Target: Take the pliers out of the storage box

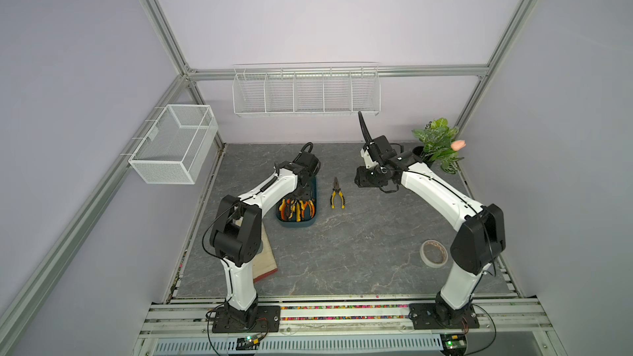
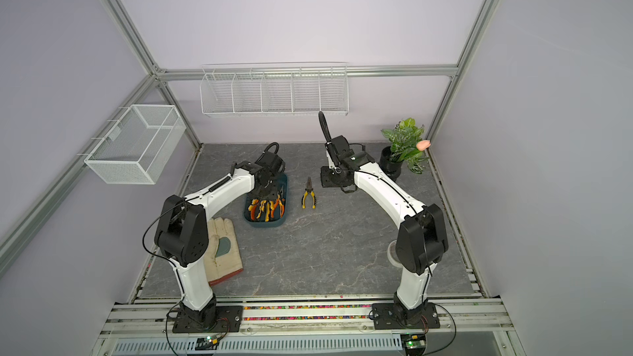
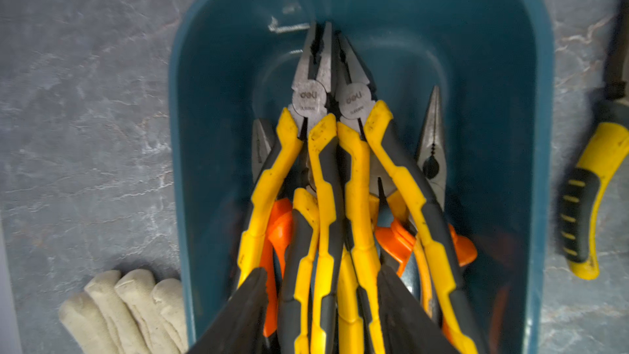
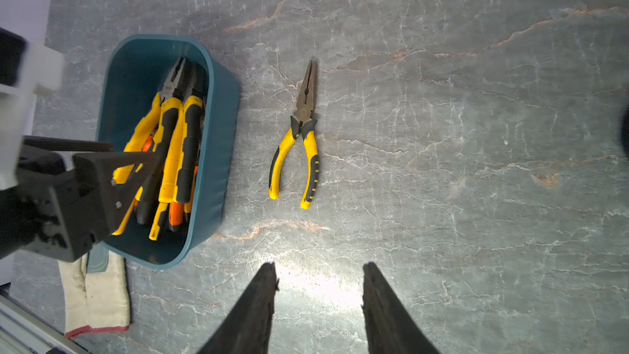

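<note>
A teal storage box (image 3: 537,157) holds several yellow-black and orange-handled pliers (image 3: 321,209), crowded together. My left gripper (image 1: 302,191) hangs over the box; in the left wrist view its fingers straddle the handles low in the frame, apart, with nothing visibly held. A yellow-black long-nose pliers (image 4: 308,137) lies on the table just right of the box, handles toward the front. My right gripper is raised to the right of these pliers, its fingers apart and empty.
A potted plant (image 1: 435,138) stands at the back right, a tape roll (image 1: 422,255) at the front right. A glove (image 2: 224,263) lies at the front left. Wire baskets hang on the back and left walls. The middle front of the table is clear.
</note>
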